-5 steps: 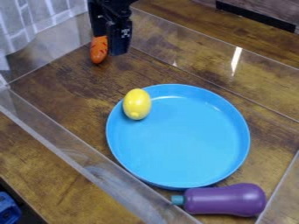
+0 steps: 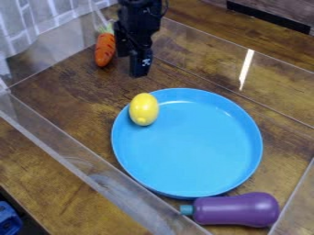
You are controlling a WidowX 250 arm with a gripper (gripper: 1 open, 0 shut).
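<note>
My black gripper (image 2: 140, 61) reaches down from the top of the camera view, open, just right of an orange carrot (image 2: 106, 51) with a pale green top. I cannot tell whether it touches the carrot. A blue plate (image 2: 196, 156) holds a yellow lemon-like object (image 2: 143, 109) near its upper left edge.
A purple eggplant-like toy (image 2: 240, 209) lies at the front right, below the plate. Clear walls enclose the wooden work area (image 2: 68, 110). The wood left of the plate and at the back right is free.
My gripper has come down and a little to the right, uncovering more of the carrot. The other things have not moved.
</note>
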